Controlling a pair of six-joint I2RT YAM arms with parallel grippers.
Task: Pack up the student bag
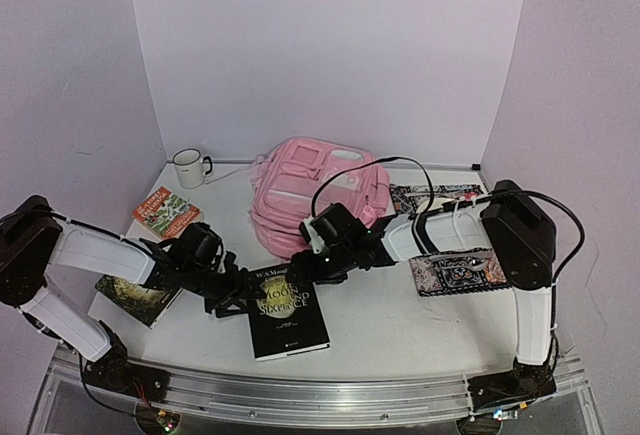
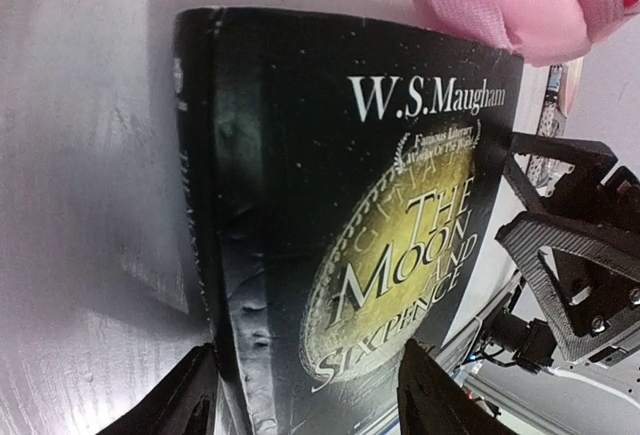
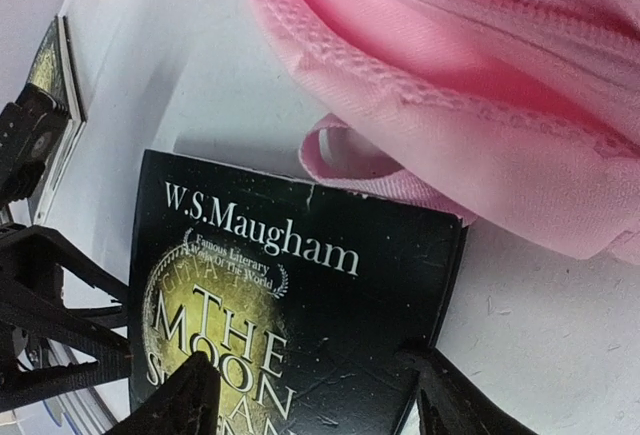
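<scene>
A black book [image 1: 287, 315], "The Moon and Sixpence", lies cover up at the table's front, its top edge towards the pink bag [image 1: 315, 187]. At the book's left edge is my left gripper [image 1: 240, 300]; its fingers [image 2: 185, 400] stand apart in the left wrist view, the spine running down between them. My right gripper [image 1: 318, 267] is at the upper right edge, its fingers [image 3: 440, 395] also spread. Neither finger looks closed on the cover. In the right wrist view the bag's strap loop [image 3: 350, 150] meets the book's top edge.
A white mug [image 1: 189, 168] and an orange-green book [image 1: 166, 212] are at the back left. Another dark book [image 1: 138, 298] lies partly under the left arm. Patterned items [image 1: 460, 273] lie on the right, partly under the right arm. The front right is clear.
</scene>
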